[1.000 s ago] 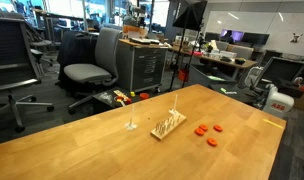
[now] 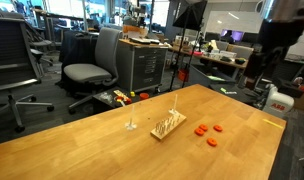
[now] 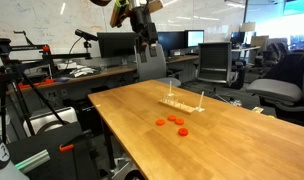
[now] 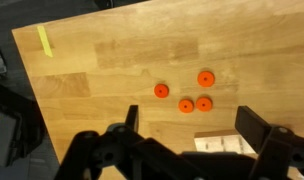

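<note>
Several flat red discs [image 4: 161, 90] lie loose and apart on the wooden table, in the middle of the wrist view. A pale wooden board with a row of short pegs [image 2: 168, 126] rests near them, and its edge [image 4: 224, 143] shows low in the wrist view. My gripper is open, its fingers wide apart with nothing between them. High above the table, well clear of the discs, it appears at the upper left in exterior view 2 [image 3: 144, 46].
Two thin white uprights stand by the board, one of them [image 2: 131, 125] farther left. A yellow tape strip [image 4: 44, 40] marks the table near one edge. Much of the tabletop [image 2: 82, 150] is bare. Office chairs [image 2: 95, 75] stand beyond it.
My arm and gripper have come into exterior view 1 at the upper right, where they did not show before. The discs, board and uprights have stayed in place.
</note>
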